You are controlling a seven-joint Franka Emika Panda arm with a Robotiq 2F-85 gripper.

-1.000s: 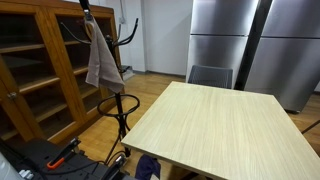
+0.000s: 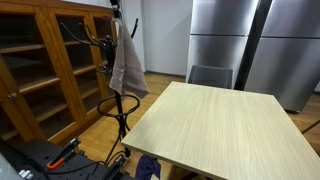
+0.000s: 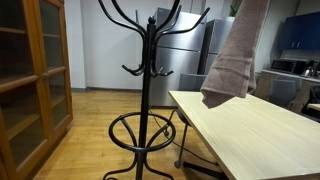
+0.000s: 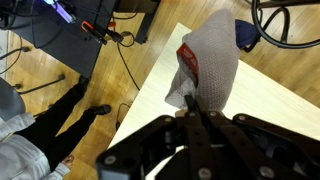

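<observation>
A grey-brown towel [image 2: 128, 66] hangs in the air from my gripper, which is shut on its upper part. In the wrist view the towel [image 4: 212, 62] drops away below the fingertips, partly over the pale table. Exterior view 2 shows the towel's lower part [image 3: 238, 62] to the right of the black coat stand [image 3: 146, 88]; the gripper is out of that view. In exterior view 1 the towel hangs in front of the coat stand [image 2: 118, 107], and whether they touch cannot be told.
The pale wooden table [image 2: 215, 125] has a clear top. A dark chair [image 2: 210, 76] stands behind it, and glass-door cabinets [image 2: 45, 75] line the left side. Dark blue cloth [image 2: 147, 167] lies by the table's front. A person's dark-clothed legs [image 4: 66, 128] show in the wrist view.
The towel has moved right in exterior view 1, still in front of the coat stand's upper part. It is still hanging from the gripper.
</observation>
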